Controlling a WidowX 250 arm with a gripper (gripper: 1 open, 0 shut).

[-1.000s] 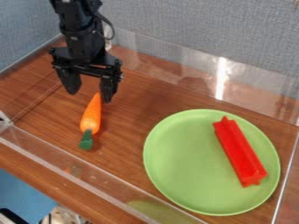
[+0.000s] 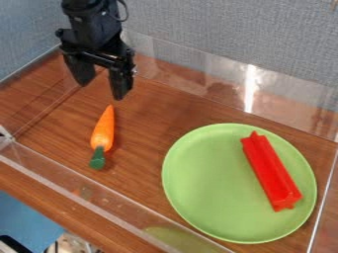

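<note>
My black gripper [image 2: 101, 75] hangs open at the upper left, above the wooden table, with nothing between its fingers. Below it an orange toy carrot [image 2: 105, 127] with a green end lies on the wood, apart from the fingers. On the right, a long red object [image 2: 270, 172] lies on a large green plate [image 2: 205, 188].
Clear plastic walls edge the wooden table [image 2: 158, 119], with a grey textured wall [image 2: 238, 40] behind. Bare wood lies between the carrot and the plate and along the back. A blue area shows past the front left edge.
My gripper has risen, away from the carrot. The carrot, plate and red object have not moved.
</note>
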